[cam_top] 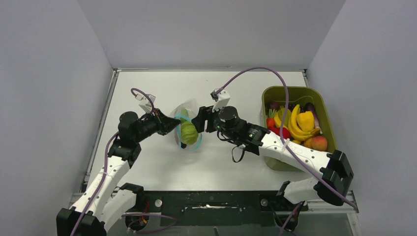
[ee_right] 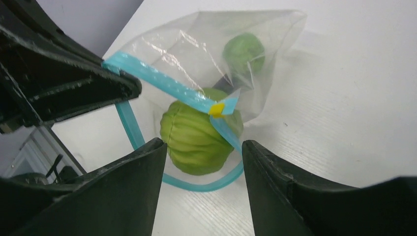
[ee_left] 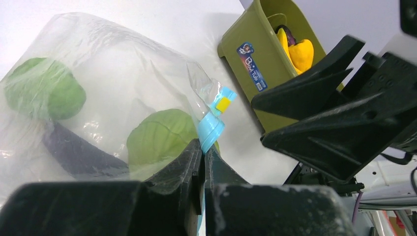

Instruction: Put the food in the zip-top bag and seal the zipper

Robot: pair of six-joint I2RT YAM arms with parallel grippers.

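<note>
A clear zip top bag (cam_top: 187, 105) with a blue zipper band lies on the table, its mouth gaping toward the front. Inside are a ridged green vegetable (ee_right: 199, 137) near the mouth, a dark purple piece (ee_left: 81, 150) and a smaller green one (ee_left: 46, 88) deeper in. My left gripper is shut on the bag's blue rim. Beside the mouth on the right, my right gripper stands part open with nothing gripped; the blue band and a yellow slider (ee_right: 216, 108) are ahead of its fingers.
An olive tub (cam_top: 268, 101) at the right holds bananas (cam_top: 296, 123), a yellow pepper (cam_top: 305, 121) and other produce. White table (cam_top: 226, 172) is bare in front of the bag.
</note>
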